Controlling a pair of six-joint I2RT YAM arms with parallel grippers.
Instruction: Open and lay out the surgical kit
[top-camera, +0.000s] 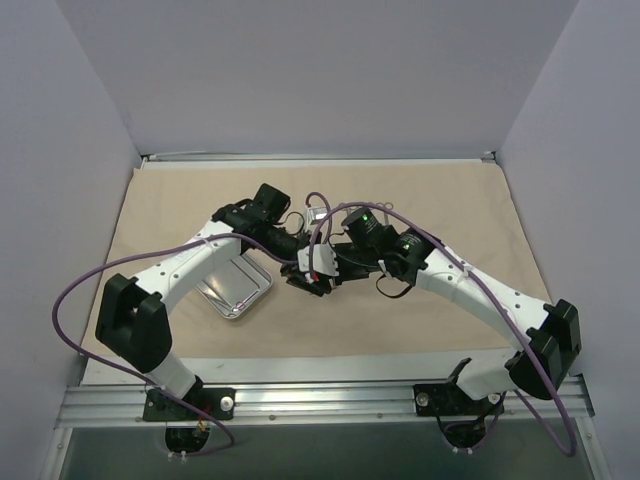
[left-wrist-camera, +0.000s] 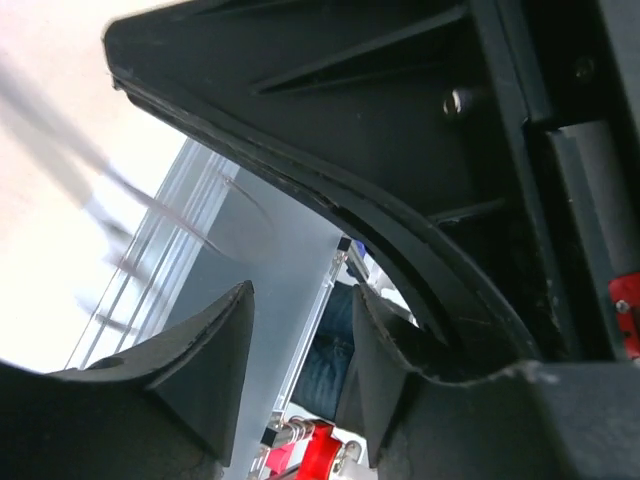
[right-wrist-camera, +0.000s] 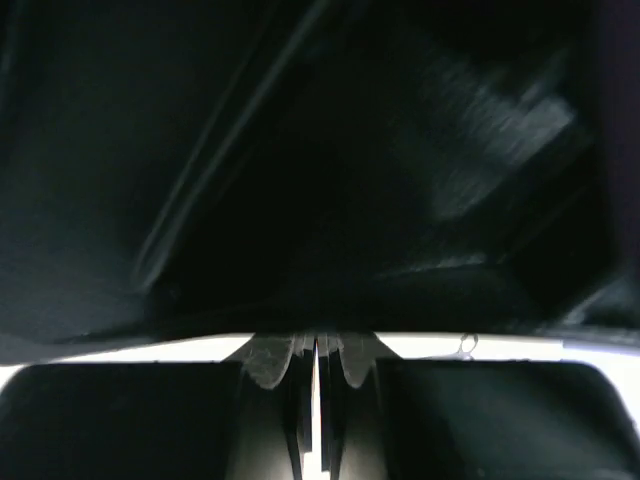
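In the top view both grippers meet over the middle of the mat. My left gripper is open in its wrist view, with blurred thin metal instruments (left-wrist-camera: 120, 170) beyond its fingers at left and the black body of the other gripper close alongside. My right gripper has its fingers nearly closed on something thin, not clearly identifiable; dark plastic fills most of that view. Scissor-like instruments (top-camera: 388, 205) lie behind the grippers, partly hidden. A silver tray (top-camera: 236, 289) sits at the left.
The beige mat (top-camera: 460, 220) is clear at the right and along the front. Grey walls (top-camera: 560, 150) stand at the sides and back. Purple cables (top-camera: 130, 258) loop over both arms.
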